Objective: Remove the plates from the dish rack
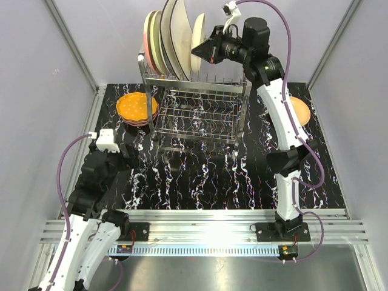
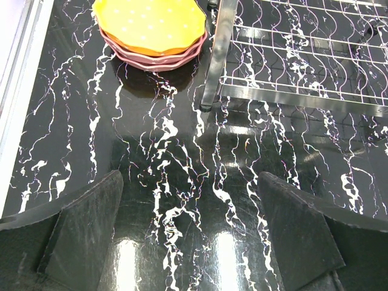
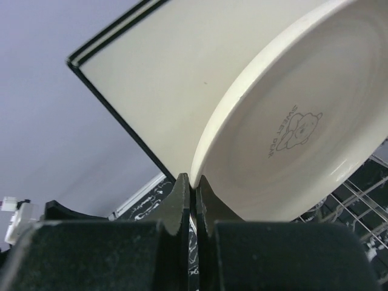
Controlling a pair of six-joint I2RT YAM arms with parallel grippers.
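Note:
The dish rack (image 1: pixel 200 88) bears several plates standing on edge on its top tier. At the right end of that row is a cream plate (image 1: pixel 198 36) with a small bear drawing. In the right wrist view my right gripper is shut on the rim of this cream plate (image 3: pixel 345 115), which still stands upright. A larger white plate (image 3: pixel 200 66) with a dark edge stands just behind it. My left gripper waits open and empty over the bare table, left of and in front of the rack.
A stack of plates, the top one yellow (image 1: pixel 134 107), lies left of the rack. At the right, an orange plate (image 1: pixel 301 111) lies partly behind my right arm. The black table (image 1: pixel 200 182) in front of the rack is bare.

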